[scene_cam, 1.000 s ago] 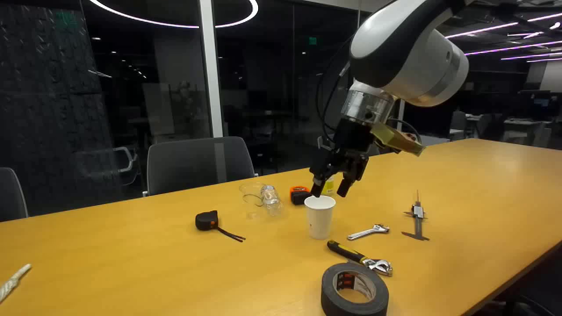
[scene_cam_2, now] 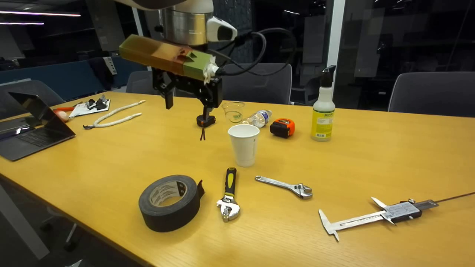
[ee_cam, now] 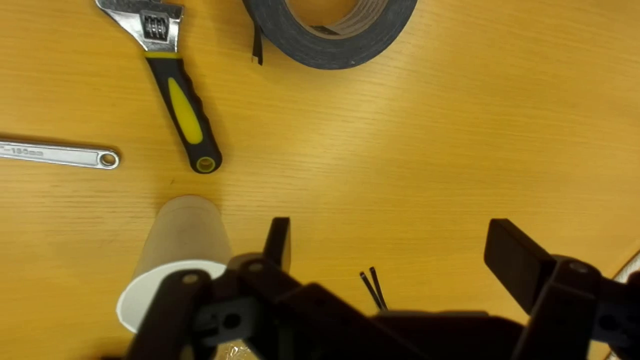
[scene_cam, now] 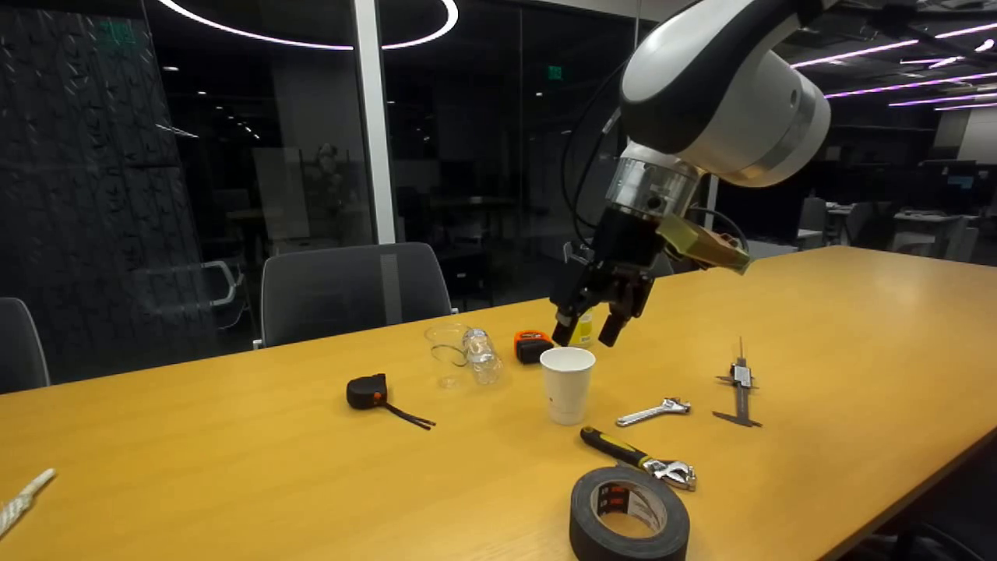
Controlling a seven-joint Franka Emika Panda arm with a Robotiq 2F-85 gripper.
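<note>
My gripper (scene_cam: pixel 586 332) hangs open above the table, its fingers wide apart and nothing between them. In exterior view 2 the gripper (scene_cam_2: pixel 187 108) is left of the white paper cup (scene_cam_2: pixel 245 149) and higher than its rim. The cup stands upright and looks empty. In the wrist view the cup (ee_cam: pixel 184 237) lies at the lower left, outside the gap of the gripper, partly hidden by the left finger. A wrench with a black and yellow handle (scene_cam_2: pixel 230 182), a small silver wrench (scene_cam_2: pixel 285 184) and a black tape roll (scene_cam_2: pixel 171 213) lie nearby.
Behind the cup are a plastic bottle (scene_cam_2: pixel 258 118), a clear cup (scene_cam_2: pixel 233 111), an orange tape measure (scene_cam_2: pixel 282 127) and a spray bottle (scene_cam_2: pixel 323 118). A black tape measure (scene_cam: pixel 366 392) sits farther off. Calipers (scene_cam_2: pixel 378 218) and a laptop (scene_cam_2: pixel 40 129) flank the area.
My gripper has risen very slightly, still open. The cup, tools and other objects stand where they were.
</note>
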